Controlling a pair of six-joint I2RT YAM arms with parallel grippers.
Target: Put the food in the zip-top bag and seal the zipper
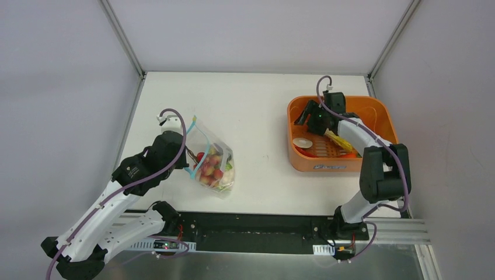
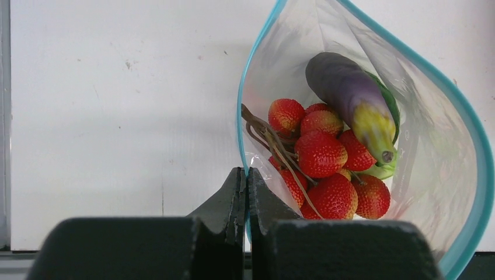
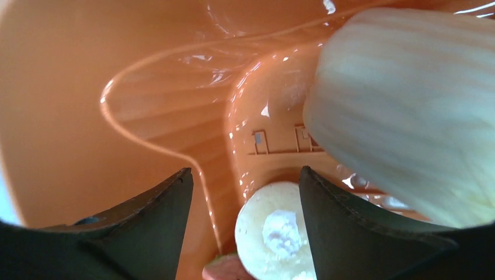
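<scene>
A clear zip top bag (image 1: pixel 219 172) with a blue zipper sits open on the table's left half, holding several red lychee-like fruits (image 2: pixel 320 153), brown stems and an eggplant (image 2: pixel 344 87). My left gripper is shut on the bag's zipper edge at the opening. My right gripper is open inside the orange bin (image 1: pixel 341 165), over a pale round slice (image 3: pixel 267 227), beside a large whitish item (image 3: pixel 403 111). A yellow item (image 1: pixel 341 142) and red pieces lie in the bin too.
The white table (image 1: pixel 260 122) is clear between bag and bin and behind the bag. Walls border both sides and the back.
</scene>
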